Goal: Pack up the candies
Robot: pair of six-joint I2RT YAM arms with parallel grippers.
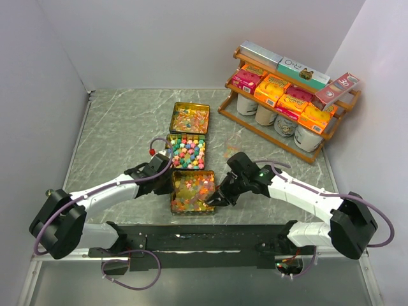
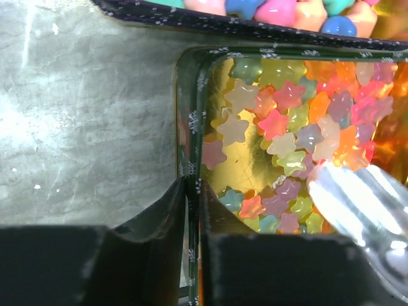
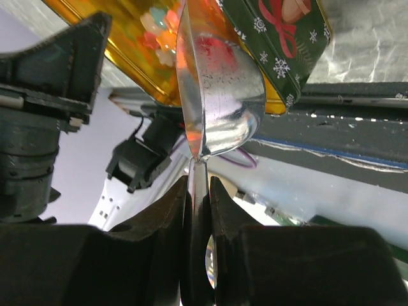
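Observation:
The nearest tin (image 1: 192,211) holds star-shaped gummy candies (image 2: 298,127) and stands near the table's front edge. At its left wall is my left gripper, its two fingers on either side of the rim and closing on it. My right gripper is shut on the handle of a metal scoop (image 3: 223,95). The scoop's bowl is down in the same tin, among the candies at its right side, seen also in the left wrist view as a shiny scoop (image 2: 357,197). How many candies lie in the bowl is hard to tell.
Behind it stand a tin of colourful round candies (image 1: 187,152) and a farther tin of gummies (image 1: 191,119). A wooden rack (image 1: 280,102) with boxes and jars fills the back right. A small clear container with some candies in it stands right of the tins. The left tabletop is free.

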